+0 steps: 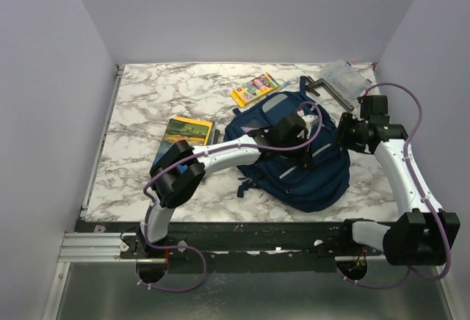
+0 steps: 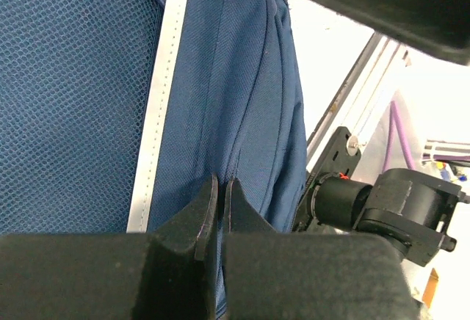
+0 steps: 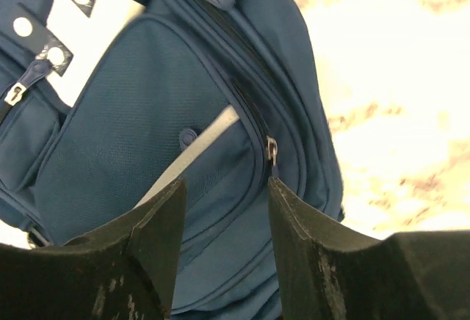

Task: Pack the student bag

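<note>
The navy backpack (image 1: 316, 188) lies on the marble table, its fabric, zippers and white strips filling much of both wrist views. My left gripper is shut and pressed at the bag's fabric along a fold beside a white strip; whether any fabric is between its fingertips is hard to tell. My right gripper is over the bag's right side, fingers apart, above a seam with a small zipper pull (image 3: 272, 151) and a white strip (image 3: 198, 147); nothing is held between them.
Books (image 1: 183, 132) lie at left; a colourful booklet (image 1: 253, 87), a clear pouch (image 1: 345, 78) and a dark L-shaped item (image 1: 334, 96) lie at the back. The table (image 1: 132, 136) is clear at the far left.
</note>
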